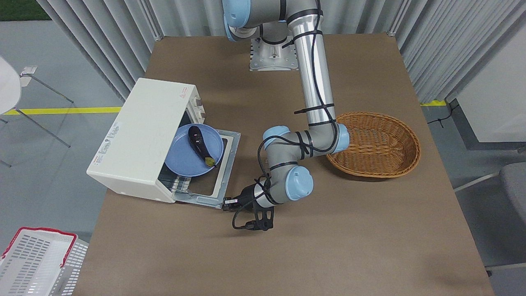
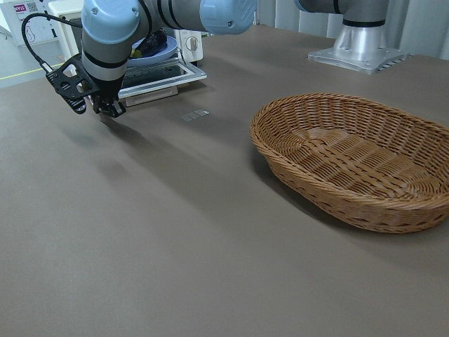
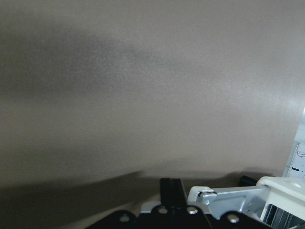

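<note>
A white toaster oven (image 1: pixel 133 128) lies at the left of the table, its door (image 1: pixel 207 199) lowered. Over the lowered door, on a blue plate (image 1: pixel 182 160), rests a dark eggplant (image 1: pixel 198 143). My gripper (image 1: pixel 228 204) is low by the door's near outer corner. In the wrist view its black fingers sit close together at the bottom, beside the oven door's edge; whether they touch the door or hold anything cannot be told.
A wicker basket (image 1: pixel 374 148) stands right of my arm. The table (image 1: pixel 320 246) is clear at the front. A white laundry basket (image 1: pixel 39 261) is off the table, lower left.
</note>
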